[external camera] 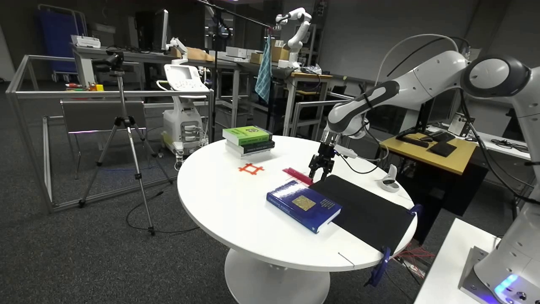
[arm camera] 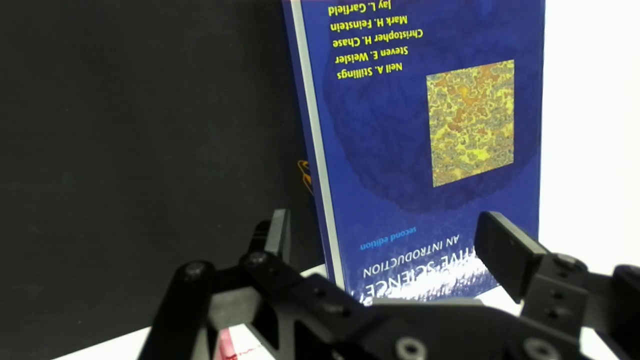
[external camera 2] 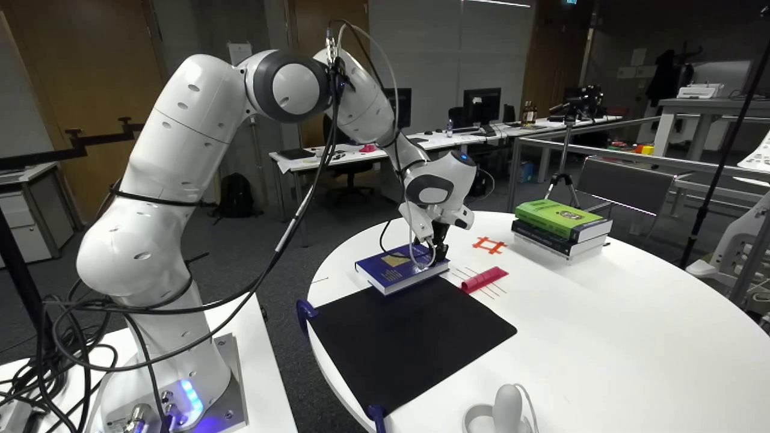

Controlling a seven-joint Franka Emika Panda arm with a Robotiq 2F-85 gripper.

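A thick blue hardcover book (external camera: 304, 204) lies flat on the round white table, partly over the edge of the black mat (external camera 2: 411, 339). In the wrist view its cover (arm camera: 384, 156) fills the middle, its title end toward my gripper. The two fingers stand wide apart, one over the mat side and the other over the cover's far side, with no object clasped between them. From outside, my gripper (external camera: 319, 176) points down near the book's end; whether it touches the book cannot be made out.
A pink-red bar (external camera 2: 484, 279) lies close to the gripper and book. Farther back are an orange hash-shaped marking (external camera: 251, 169) and stacked books (external camera: 248, 139) with a green one on top. Blue clamps (external camera: 378, 267) grip the table edge. A white device (external camera 2: 505, 411) sits beyond the mat.
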